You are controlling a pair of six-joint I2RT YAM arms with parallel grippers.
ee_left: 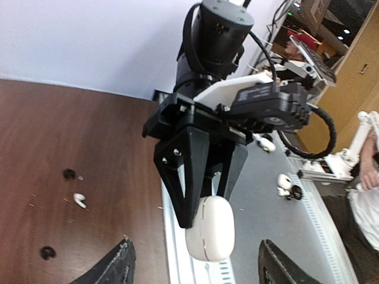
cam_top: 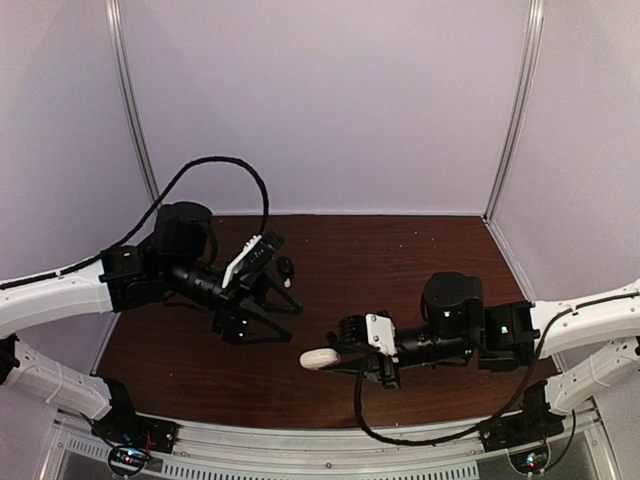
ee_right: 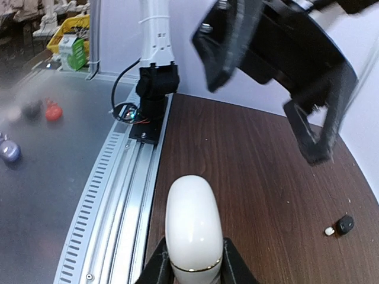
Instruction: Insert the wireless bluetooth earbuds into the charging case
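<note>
My right gripper [cam_top: 340, 360] is shut on the white charging case [cam_top: 318, 358], which looks closed; it fills the right wrist view's lower middle [ee_right: 192, 219]. Up and left of it, my left gripper [cam_top: 285, 320] stands open, with empty fingers, showing at the bottom edge of its wrist view. In the left wrist view a small white piece [ee_left: 80, 200], perhaps an earbud, lies on the table near two dark pieces [ee_left: 70, 174]. A black and white piece [ee_right: 344, 225] lies on the table in the right wrist view.
The dark wooden table [cam_top: 330, 250] is largely clear at the back. Walls enclose it, and a metal rail [cam_top: 330, 445] runs along the front edge, where both arm bases sit.
</note>
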